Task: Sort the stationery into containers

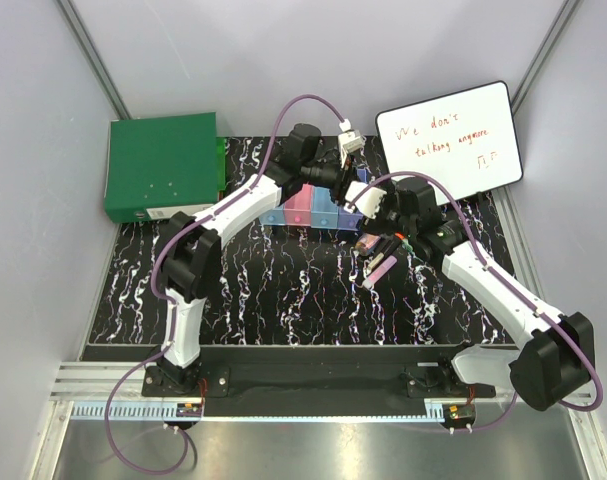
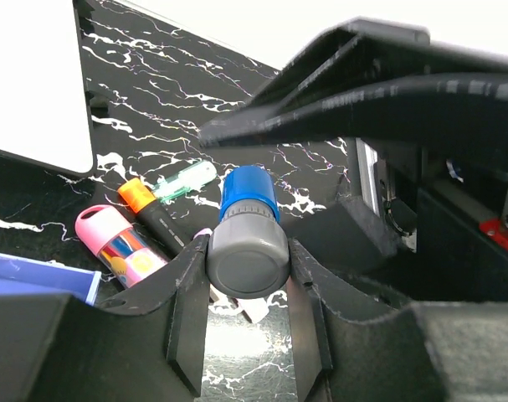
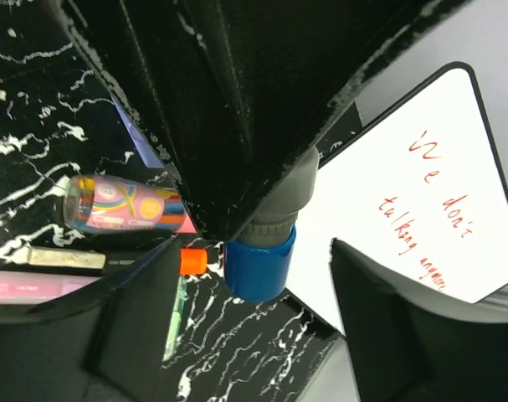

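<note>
A grey marker with a blue cap (image 2: 249,188) is held between the fingers of my left gripper, blue end pointing away from it. The right gripper is open, its two fingertips on either side of the blue cap with visible gaps. On the table lie a pink glittery marker case (image 3: 126,203), a black marker with an orange end (image 2: 138,197), a green clear pen (image 2: 187,180) and a pink pen (image 1: 380,272). Behind the arms stands a row of bins, with pink (image 1: 298,208) and blue (image 1: 324,210) ones showing; their contents are mostly hidden.
A whiteboard (image 1: 448,140) with red writing leans at the back right. A large green box (image 1: 163,165) stands at the back left. The front and left of the black marbled table (image 1: 283,290) are clear. Both grippers are close together over the bins' right end.
</note>
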